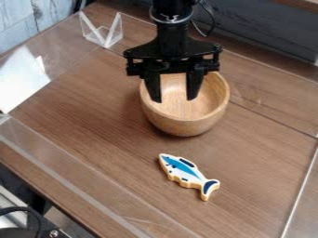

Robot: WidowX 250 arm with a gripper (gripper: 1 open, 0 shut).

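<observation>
A black gripper [174, 85] hangs open over a round wooden bowl [184, 115], its two fingers apart with bare bowl showing between them. In front of the bowl, a flat toy fish [187, 174] with blue and white markings lies on the wooden table [87, 130], apart from both bowl and gripper.
A clear angular holder [102, 30] stands at the back left. A white sheet [18, 79] is at the left edge. Black cables or parts show at the lower left. The table around the fish and to the right of the bowl is clear.
</observation>
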